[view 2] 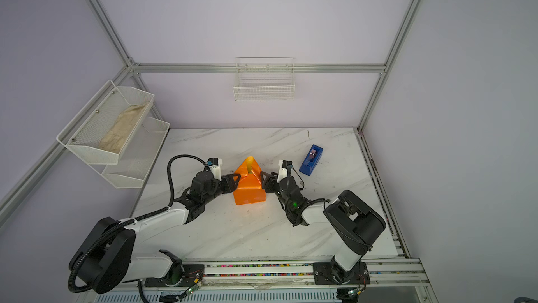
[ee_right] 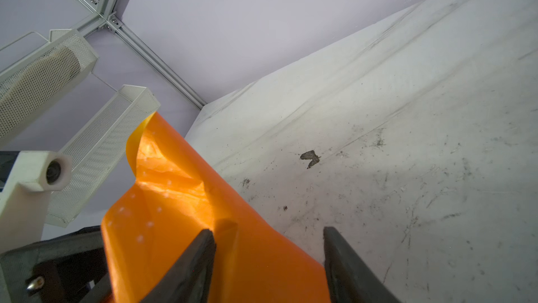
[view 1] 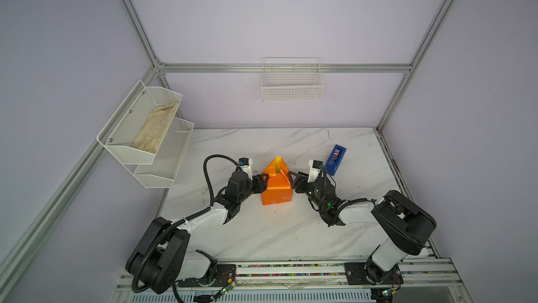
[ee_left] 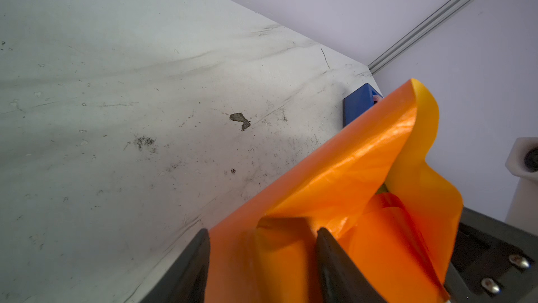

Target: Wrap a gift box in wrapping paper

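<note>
An orange paper-wrapped box point(view 1: 276, 191) stands mid-table, its upper paper folded up in a peak with a yellow inner side point(ee_left: 424, 185). My left gripper is at the box's left side, fingers part open around the orange paper. From the right, my right gripper presses up to the other side, fingers open with orange paper between and beside them. The box itself is mostly hidden by the paper.
A blue tape dispenser point(view 1: 334, 159) lies at the back right. Wire shelves point(view 1: 145, 129) hang on the left wall, a wire basket point(view 1: 292, 91) on the back wall. The table's back and front are otherwise clear.
</note>
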